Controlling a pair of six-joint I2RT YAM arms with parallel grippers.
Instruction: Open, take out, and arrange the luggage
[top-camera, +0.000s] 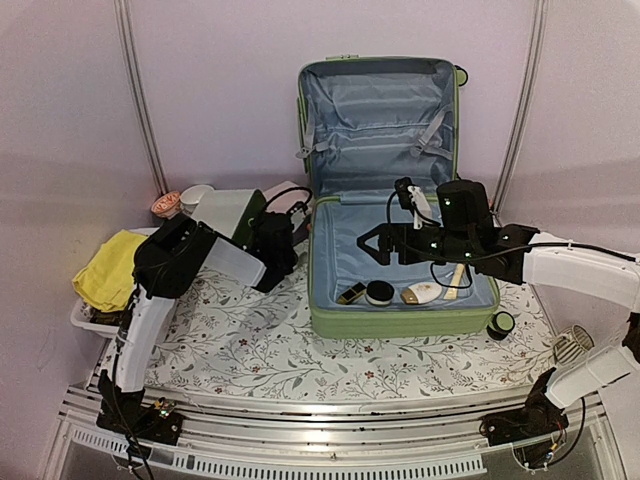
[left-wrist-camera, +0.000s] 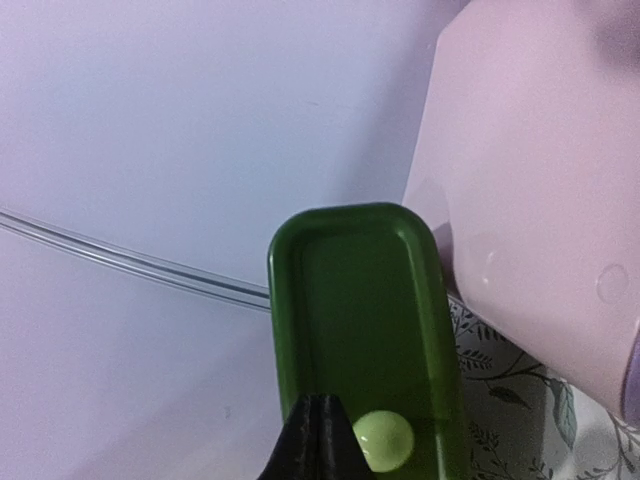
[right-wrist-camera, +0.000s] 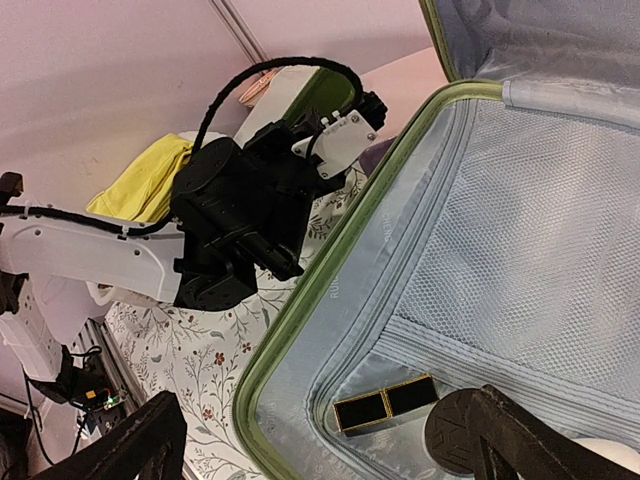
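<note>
The green suitcase (top-camera: 400, 322) lies open, lid upright, holding a black-and-gold case (right-wrist-camera: 360, 410), a black round container (top-camera: 380, 291), a white-gold item (top-camera: 422, 293) and a pale strip. Left of it, my left gripper is low among a green tray (left-wrist-camera: 350, 290) and a pink object (left-wrist-camera: 540, 170); its dark fingertips are in front of the tray, and I cannot tell whether they hold anything. My right gripper (top-camera: 388, 243) hangs open over the suitcase, nothing visible between its fingers.
A white bin with yellow cloth (top-camera: 110, 270) stands at left, bowls (top-camera: 195, 197) at the back. A dark jar (top-camera: 500, 325) and striped cup (top-camera: 570, 345) are at right. The front middle table (top-camera: 260, 360) is clear.
</note>
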